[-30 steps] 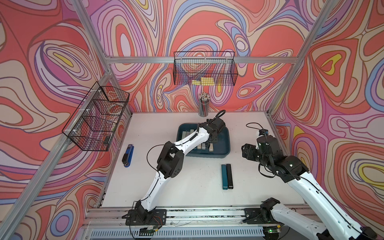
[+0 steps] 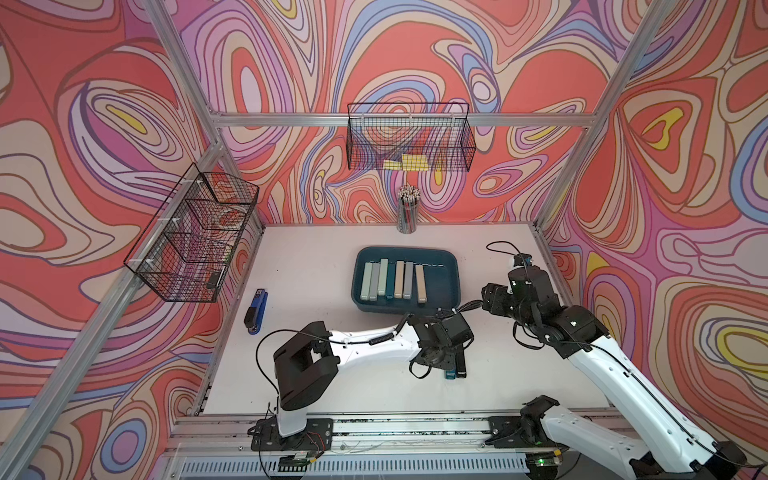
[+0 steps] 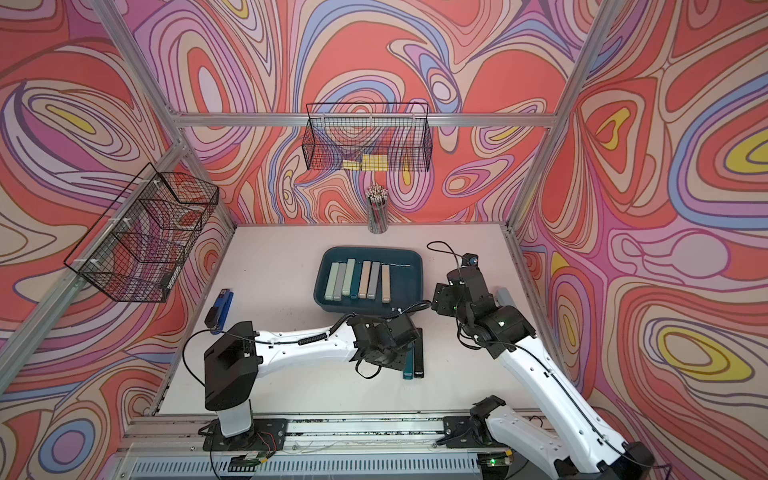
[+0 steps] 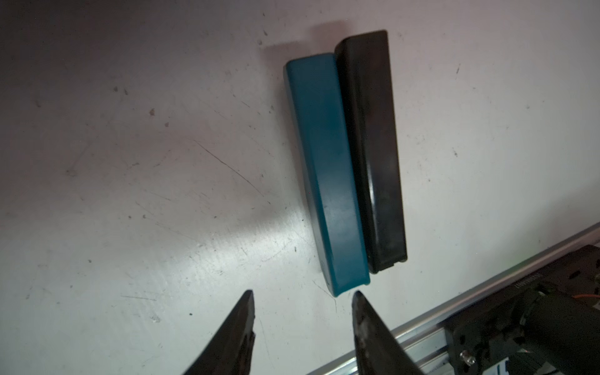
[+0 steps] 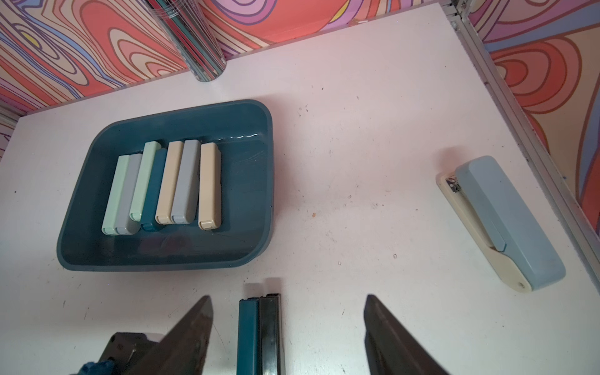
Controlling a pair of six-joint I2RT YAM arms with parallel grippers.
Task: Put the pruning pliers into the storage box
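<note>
The storage box (image 5: 245,175), a dark teal tray, holds a row of pale and teal stapler-like bars. In front of it lie a teal bar (image 4: 327,175) and a black bar (image 4: 378,156), side by side on the white table. My left gripper hangs over them, fingers apart with nothing between. My right gripper is open above the table right of the box, empty. I cannot make out anything clearly identifiable as pruning pliers.
A blue stapler (image 2: 257,310) lies at the left, a light blue stapler (image 5: 506,225) at the right. A holder of sticks (image 2: 406,209) stands at the back. Wire baskets (image 2: 192,232) hang on the frame.
My left arm has swung from over the storage box toward the front, now above the teal and black bars. The right arm has shifted slightly.
</note>
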